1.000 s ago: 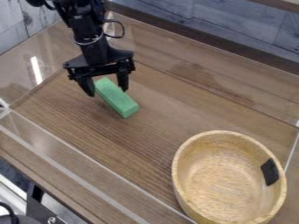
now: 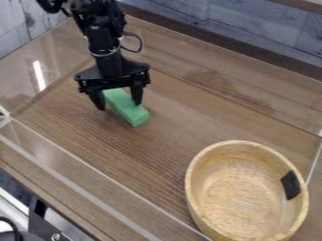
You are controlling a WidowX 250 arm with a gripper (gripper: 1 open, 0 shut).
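Observation:
A black gripper [image 2: 113,88] on a vertical black arm hangs over a green block [image 2: 128,112] on the wooden table [image 2: 151,179]. Its open fingers straddle the upper-left part of the block, down close to the table; whether they touch it is unclear. The block lies at a slant, its lower-right end uncovered.
A large round pale wooden bowl [image 2: 224,212] with a dark handle opening sits at the lower right. The middle and upper right of the table are clear, and the table's edge runs along the lower left.
The gripper has moved down slightly and now covers more of the block's upper end. The block looks to be in about the same place.

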